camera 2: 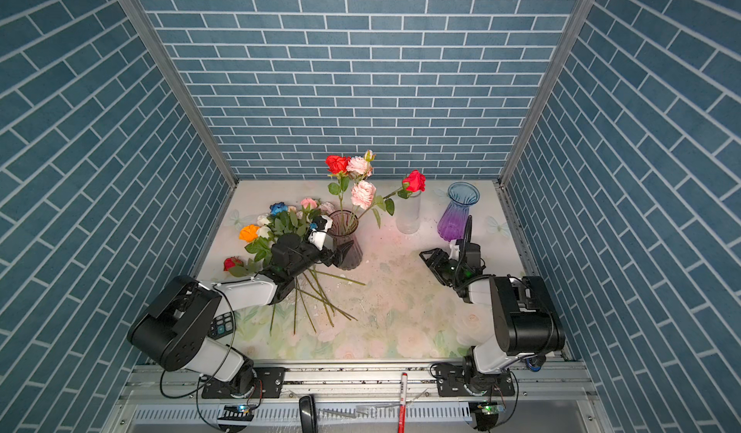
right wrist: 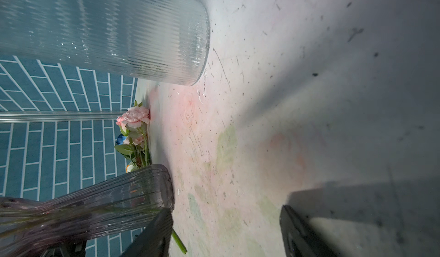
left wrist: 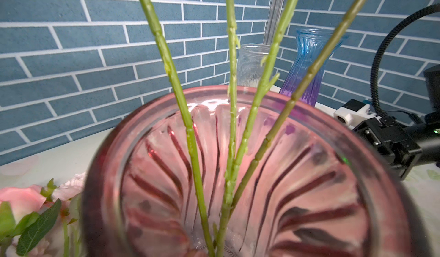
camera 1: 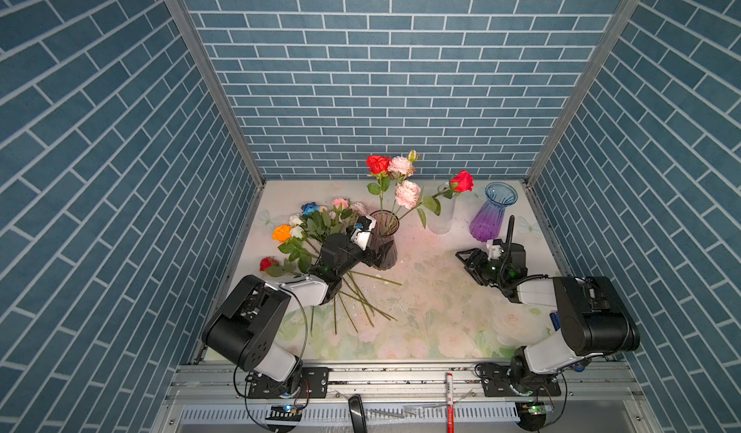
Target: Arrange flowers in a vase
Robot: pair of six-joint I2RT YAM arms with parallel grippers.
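Observation:
A ribbed smoky-pink vase [camera 1: 383, 244] holds several stems topped by red roses [camera 1: 377, 163] and pink blooms [camera 1: 407, 193]; one red rose leans right. My left gripper [camera 1: 374, 251] is at the vase's near side; its fingers are out of the left wrist view, which looks into the vase's mouth [left wrist: 316, 197]. My right gripper is low over the table, facing the vase, with its fingers apart and nothing between them. Loose flowers [camera 1: 281, 233] in orange, blue, white, red and pink lie left of the vase, their stems toward the front.
A clear ribbed glass [camera 1: 440, 218] stands behind and right of the pink vase. A blue-purple vase [camera 1: 488, 218] stands at the back right, behind my right gripper. The table's middle front [camera 1: 432, 317] is free.

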